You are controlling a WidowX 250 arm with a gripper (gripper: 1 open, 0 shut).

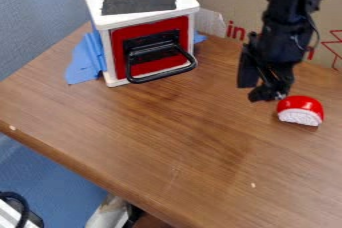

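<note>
A black robot arm hangs from the top right, its gripper (pixel 265 80) above the wooden table, just up and left of a red-and-white rounded object (pixel 301 109). Whether the fingers are open or shut is hard to make out in the dark shape. At the back left stands a small white appliance with a red front (pixel 150 42) and a black handle (pixel 163 72).
Blue tape (pixel 83 64) lies beside the appliance. A cardboard panel (pixel 227 0) stands behind. The middle and front of the table (pixel 160 152) are bare. The table's edge runs along the lower left.
</note>
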